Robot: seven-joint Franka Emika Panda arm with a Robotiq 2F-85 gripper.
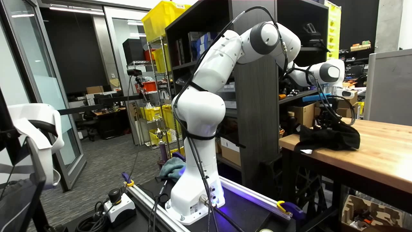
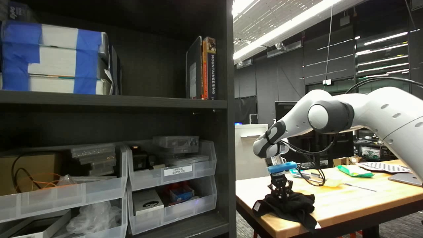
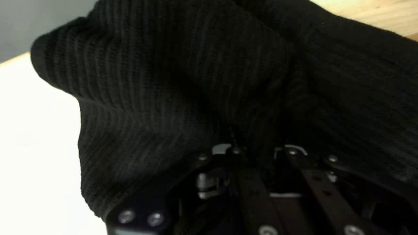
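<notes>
A black ribbed cloth (image 2: 295, 210) lies crumpled near the corner of the wooden table (image 1: 386, 143). It fills most of the wrist view, with folds running below the fingers. My gripper (image 2: 282, 196) points down into the cloth, its fingertips low among the folds. In the wrist view the gripper has its two fingertips a small way apart, with dark cloth (image 3: 156, 98) below and around them. Whether a fold is pinched between them is too dark to tell. A small white tag (image 1: 306, 151) shows at the cloth's near edge.
The dark shelf unit (image 1: 255, 96) stands close beside the table corner. Further along the table lie a green packet (image 2: 355, 171) and a laptop (image 2: 406, 178). Bare wood is free to the cloth's right in exterior view 1.
</notes>
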